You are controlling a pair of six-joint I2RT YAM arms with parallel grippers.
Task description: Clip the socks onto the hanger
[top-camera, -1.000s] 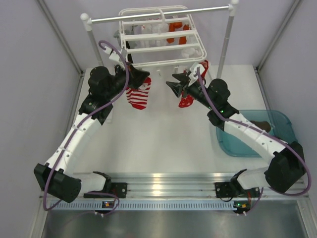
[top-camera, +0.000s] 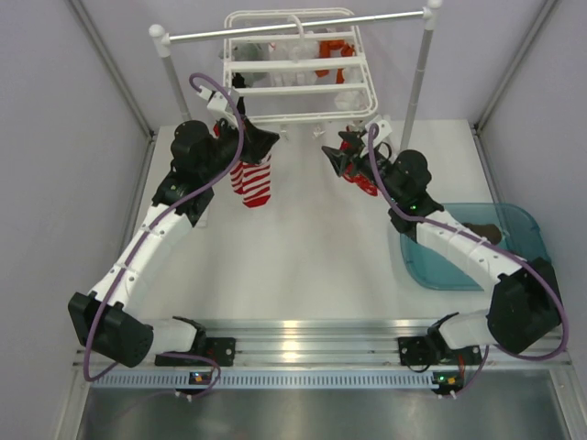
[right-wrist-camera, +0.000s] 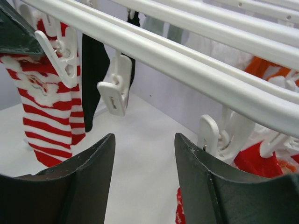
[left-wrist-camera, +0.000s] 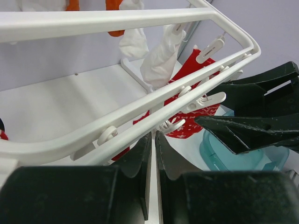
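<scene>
The white hanger (top-camera: 303,116) with clips hangs from the rail. At its left end, my left gripper is at the bar, fingertips close together, red-white striped socks (top-camera: 257,183) below it in the top view. In the right wrist view those socks (right-wrist-camera: 46,126) hang beside black fabric (right-wrist-camera: 91,84). My right gripper stands open below the front bar, near an empty-looking clip (right-wrist-camera: 114,93). A red patterned sock (left-wrist-camera: 187,123) hangs at the hanger's right. Whether anything is between the left fingers is unclear.
White and orange socks (left-wrist-camera: 159,60) hang farther back on the hanger. A teal bin (top-camera: 431,266) with a brown item sits at the right. The middle of the white floor below the hanger is clear.
The striped socks swing, and the red sock shifts. My right gripper has changed angle slightly at the hanger; my left has moved only slightly.
</scene>
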